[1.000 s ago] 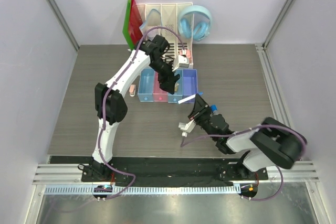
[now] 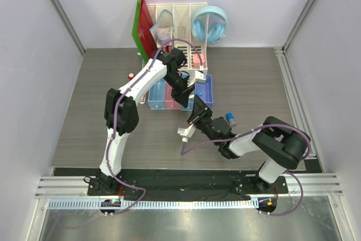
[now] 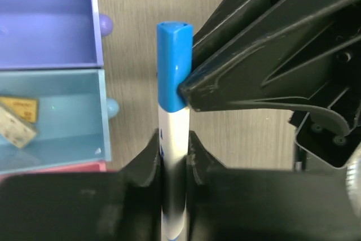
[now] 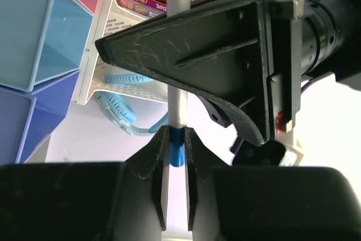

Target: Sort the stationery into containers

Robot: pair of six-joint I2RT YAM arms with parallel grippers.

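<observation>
A white marker with blue ends (image 3: 174, 66) is held between my two grippers at the table's middle. In the left wrist view my left gripper is shut on it, with the black fingers of the other gripper beside its blue end. In the right wrist view my right gripper is shut on the marker's blue end, and the left gripper's fingers cross its upper part. A row of plastic bins, blue (image 2: 205, 83), light blue (image 2: 157, 88) and pink (image 3: 84, 166), lies just behind the grippers. The light blue bin in the left wrist view holds small blocks (image 3: 17, 125).
A white rack (image 2: 180, 15) at the back holds boxes, with blue headphones (image 2: 200, 23) at its right and a red-green board (image 2: 141, 23) at its left. A blue-capped bottle (image 2: 231, 121) stands beside the right arm. The table's sides are mostly clear.
My right gripper has moved left to meet the left gripper, bringing the marker between them. The left arm has shifted slightly down and right.
</observation>
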